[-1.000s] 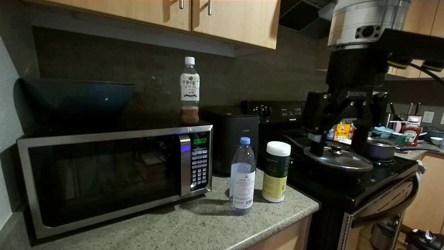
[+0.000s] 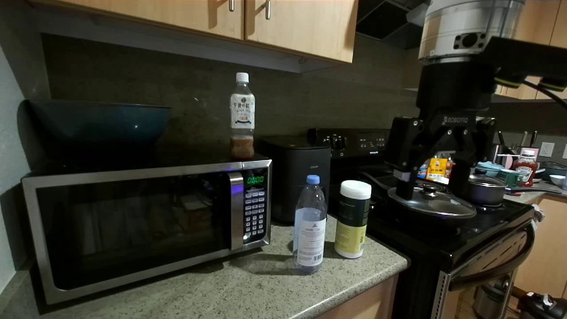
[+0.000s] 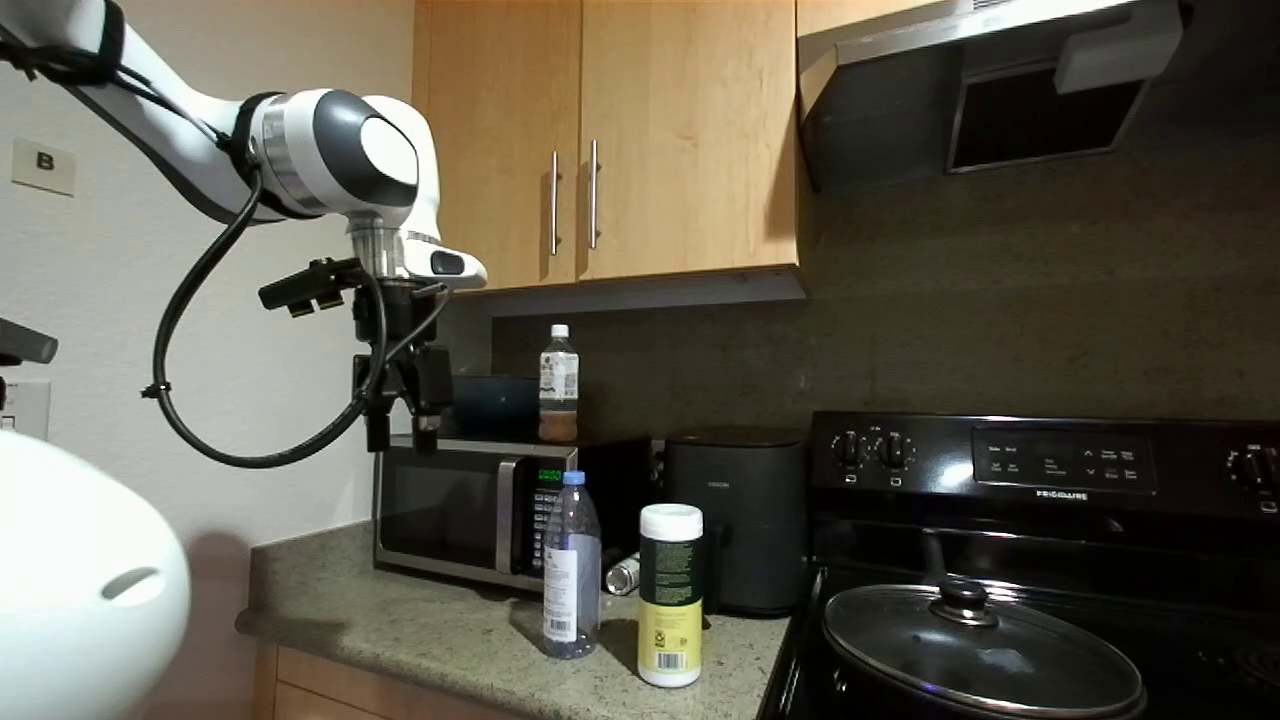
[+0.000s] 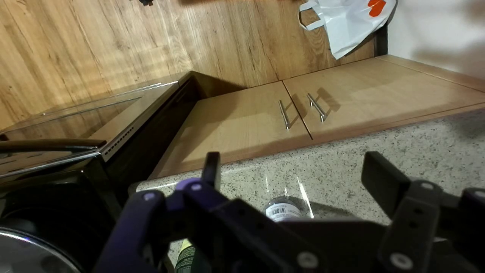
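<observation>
My gripper is open, its two fingers wide apart with nothing between them. In exterior view 2 the gripper (image 3: 402, 442) hangs pointing down, higher than the countertop. A clear bottle with a blue cap (image 2: 310, 228) stands upright on the counter; in the wrist view only a labelled part of this bottle (image 4: 282, 211) shows, the rest hidden by my gripper. To its right stands a green and yellow canister with a white lid (image 2: 353, 220). Another bottle, white-capped with some brown content (image 2: 242, 117), is upright on top of the microwave (image 2: 133, 228), whose door is closed.
A dark blue bowl (image 2: 101, 122) rests on the microwave. Behind the counter items is a black appliance (image 3: 738, 528), with a can (image 3: 623, 575) lying near it. A lidded pan (image 3: 984, 648) occupies the stove. Bare countertop (image 2: 212, 292) lies in front of the microwave.
</observation>
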